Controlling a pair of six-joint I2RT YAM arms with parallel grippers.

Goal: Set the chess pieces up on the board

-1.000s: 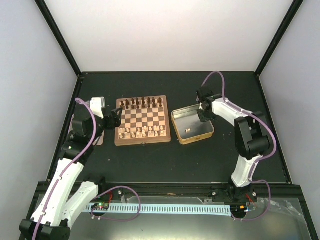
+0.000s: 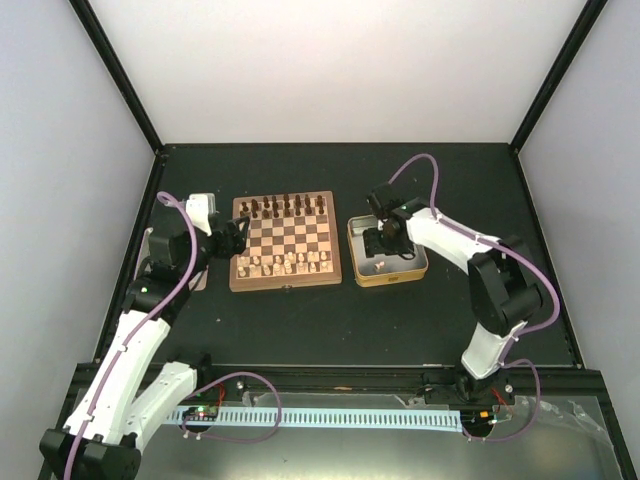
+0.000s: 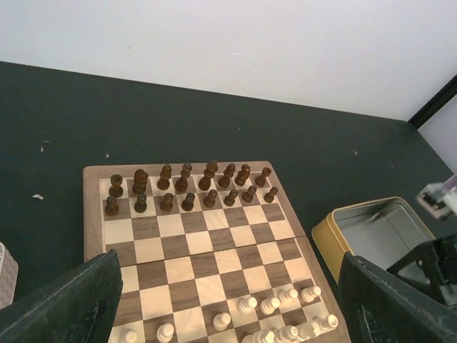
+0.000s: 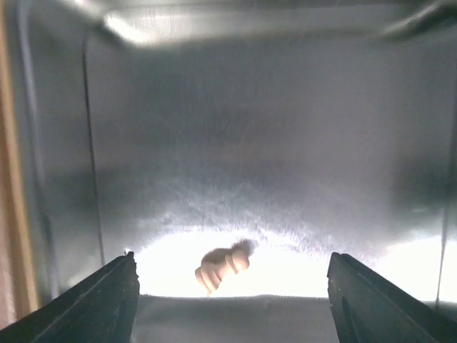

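Note:
The wooden chessboard (image 2: pixel 286 236) holds dark pieces (image 3: pixel 188 202) along its far rows and light pieces (image 3: pixel 247 304) along its near rows. My left gripper hangs open over the board's left side. My right gripper is open above the metal tin (image 4: pixel 275 128), pointing down into it. A small light piece (image 4: pixel 221 269) lies on its side in the tin, between and beyond the fingertips, not held.
The gold-rimmed tin sits just right of the board. Dark table (image 2: pixel 400 320) is clear in front of both. Something pale lies left of the board, partly behind the left arm.
My right arm has swung left and toward the near side, over the middle of the tin. The tin has straightened since a second ago. The left arm is nearly still.

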